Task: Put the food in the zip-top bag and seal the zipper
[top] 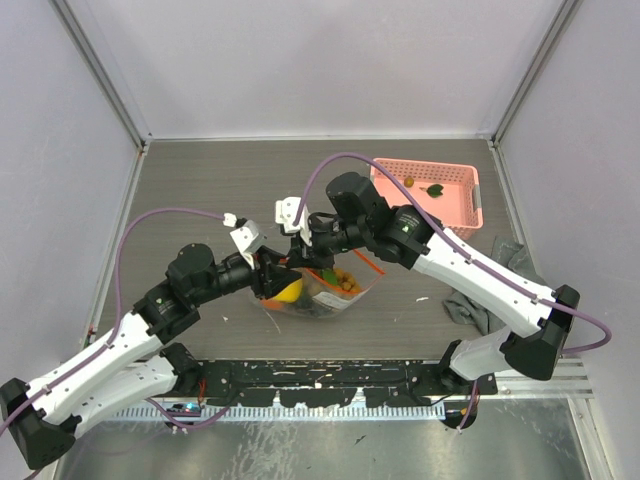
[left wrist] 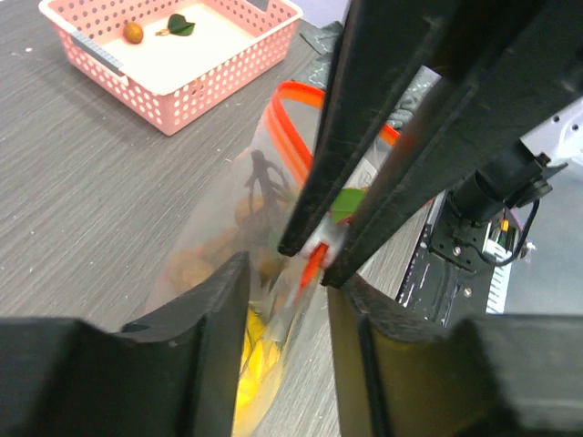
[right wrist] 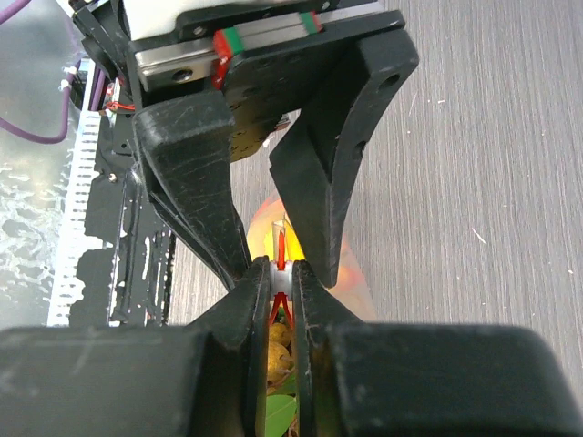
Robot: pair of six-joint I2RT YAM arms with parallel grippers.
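A clear zip top bag (top: 322, 303) with an orange zipper lies at mid-table. Inside are a yellow food piece (top: 289, 291), small brown round fruits (top: 345, 280) and green leaves (right wrist: 280, 414). My right gripper is closed on a small white-and-red zipper slider (right wrist: 281, 279) at one end of the orange strip. Around that same end, my left gripper stands part open, its fingers (right wrist: 321, 237) on either side of the strip with a gap between them. From above, the two grippers hide this spot.
A pink basket (top: 440, 210) stands at the back right, holding one brown fruit (top: 408, 182) and a leafy sprig (top: 434, 190). Grey cloth (top: 475, 311) lies at the right. The table's back left is clear.
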